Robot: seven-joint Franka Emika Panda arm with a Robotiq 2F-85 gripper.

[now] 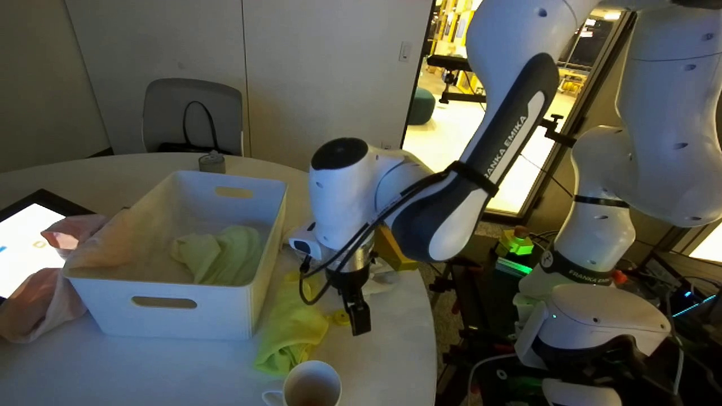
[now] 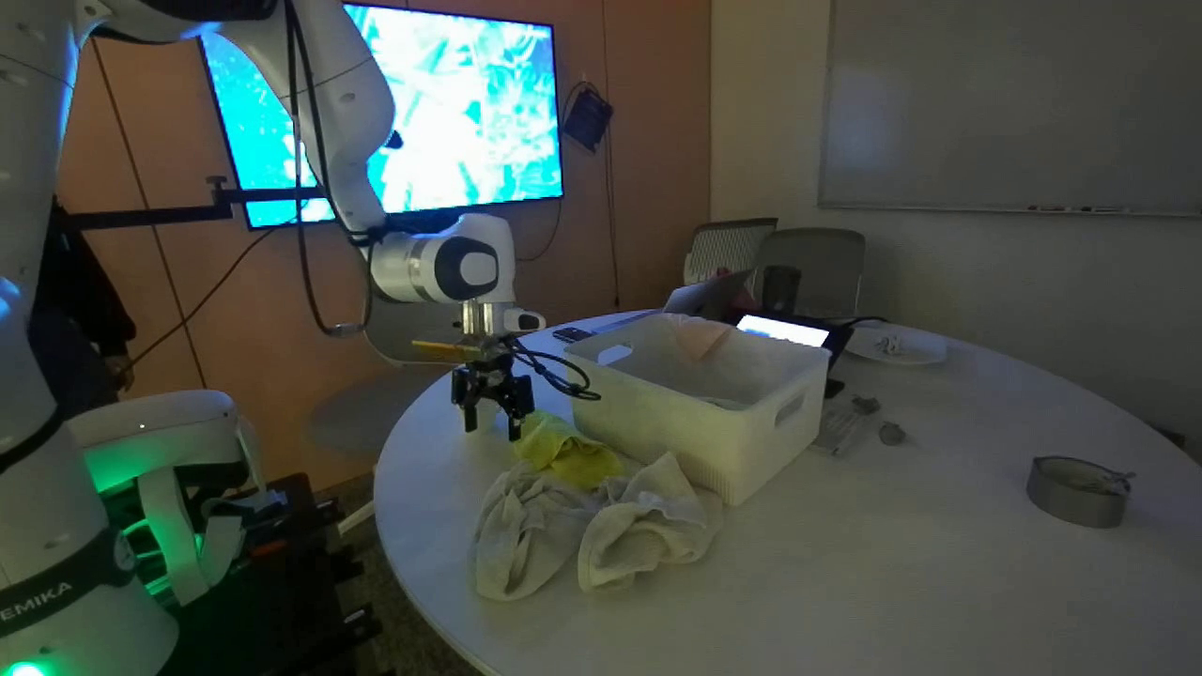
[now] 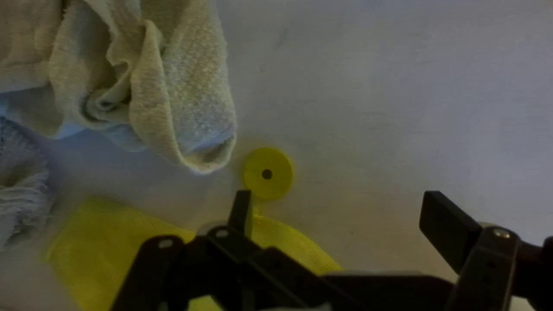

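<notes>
My gripper stands open above the table, its two black fingers wide apart and nothing between them. Below it in the wrist view lies a yellow cloth (image 3: 114, 243), partly hidden by the left finger. Against that cloth's edge sits a small round yellow disc (image 3: 268, 173) with a dark centre. A crumpled beige cloth (image 3: 181, 88) rests beyond the disc at upper left. In exterior view 1 the yellow cloth (image 1: 294, 331) spreads between the white bin (image 1: 196, 304) and the gripper (image 1: 359, 325). Inside the bin is a pale green cloth (image 1: 230, 254).
A white mug (image 1: 312, 384) stands at the table's near edge in exterior view 1. Pinkish cloth (image 1: 101, 247) hangs over the bin's left side by a lit screen (image 1: 27, 237). A grey tape roll (image 2: 1078, 491) lies far right in exterior view 2, with bare table around it.
</notes>
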